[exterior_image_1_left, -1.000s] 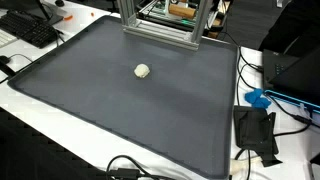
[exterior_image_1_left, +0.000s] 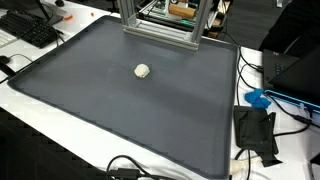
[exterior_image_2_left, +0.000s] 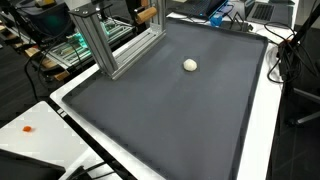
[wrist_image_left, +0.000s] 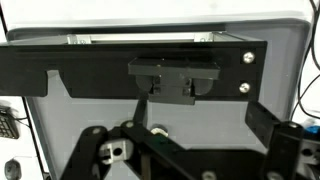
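Note:
My gripper is open in the wrist view, its dark fingers (wrist_image_left: 263, 119) set wide apart with nothing held between them. Beyond them in that view lies a long black panel (wrist_image_left: 95, 75) with a raised dark block (wrist_image_left: 174, 88) at its middle. On the grey mat rests a small round cream-coloured piece (exterior_image_1_left: 142, 71), also visible as a pale round piece (exterior_image_2_left: 190, 65) in exterior view 2. The fingers do not show in either exterior view.
A pale metal frame (exterior_image_1_left: 160, 37) stands at the mat's far edge in exterior view 1. Much of the grey mat (exterior_image_1_left: 130, 110) is bare. Around it are a keyboard (exterior_image_1_left: 30, 29), a blue item (exterior_image_1_left: 256, 98), a black item (exterior_image_1_left: 254, 130) and loose cables.

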